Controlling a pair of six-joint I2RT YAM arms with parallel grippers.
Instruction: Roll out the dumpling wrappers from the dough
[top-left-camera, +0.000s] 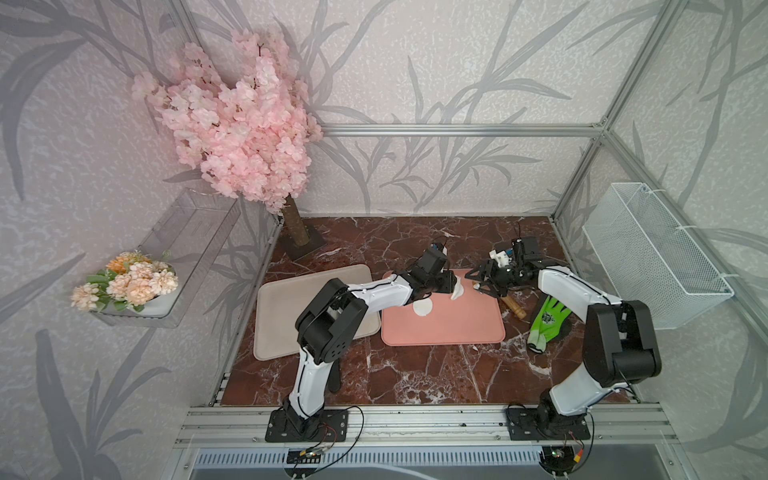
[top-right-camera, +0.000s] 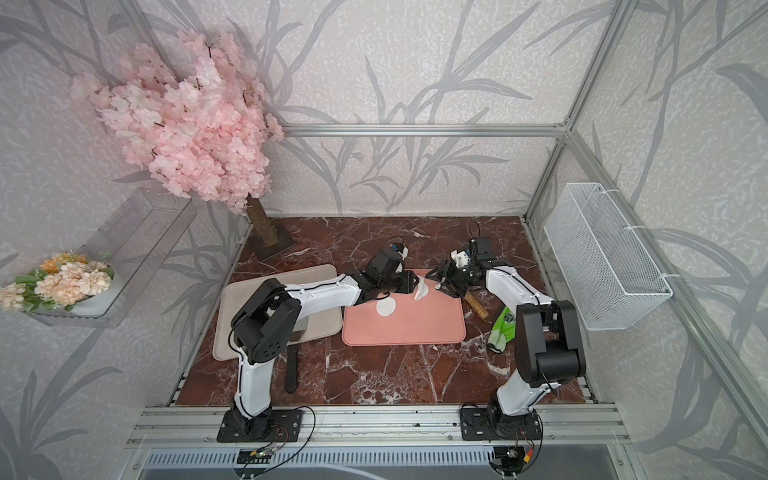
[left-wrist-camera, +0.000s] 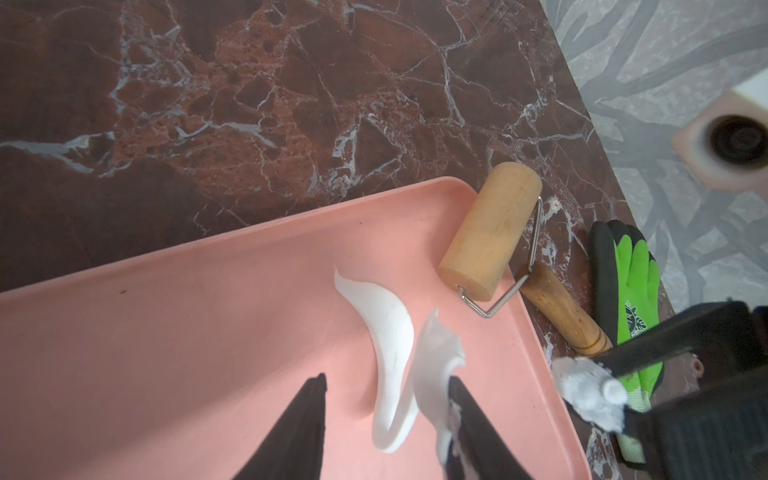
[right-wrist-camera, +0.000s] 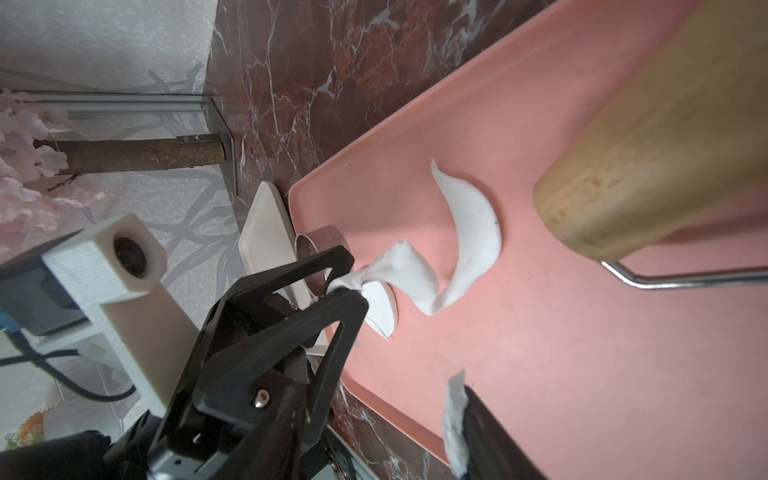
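A curled strip of white dough (left-wrist-camera: 392, 336) lies on the pink tray (left-wrist-camera: 200, 336). Its other end lifts and clings to one finger (left-wrist-camera: 472, 424) of my left gripper, whose fingers stand apart. The right wrist view shows this stretch of dough (right-wrist-camera: 412, 276) running up to the left fingertips. My right gripper is also open, over the tray, with a white scrap on one finger (right-wrist-camera: 484, 424). A round white wrapper (top-left-camera: 422, 306) lies flat on the tray below the left arm. The wooden roller (left-wrist-camera: 492, 232) rests on the tray's right side.
A beige tray (top-left-camera: 276, 320) stands left, with a black-handled tool (top-right-camera: 292, 368) at its front. A metal ring (right-wrist-camera: 324, 240) shows behind the left gripper. Green gloves (top-left-camera: 552, 316) lie right of the roller's handle (left-wrist-camera: 564, 308). The pink tray's front is clear.
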